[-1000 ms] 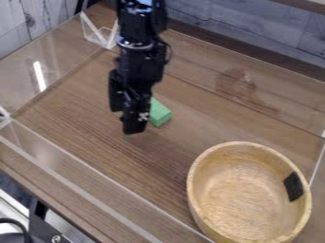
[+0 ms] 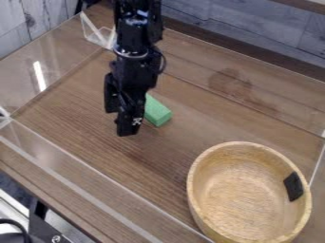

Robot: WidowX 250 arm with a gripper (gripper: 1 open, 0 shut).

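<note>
My gripper [image 2: 121, 116] stands open low over the wooden table, near its middle-left, at the end of the black arm that reaches down from the top. A small green block [image 2: 156, 113] lies just to the right of the gripper, partly behind the arm. Whether the fingertips touch the table is unclear.
A large round tan container [image 2: 245, 204] with a dark patch on its rim occupies the lower right. The wooden table [image 2: 95, 166] is otherwise mostly clear. Its edges show at the left, with corrugated grey surfaces beyond.
Since a second ago the arm and gripper have shifted slightly, with the fingers now a little further left. The green block appears in about the same place.
</note>
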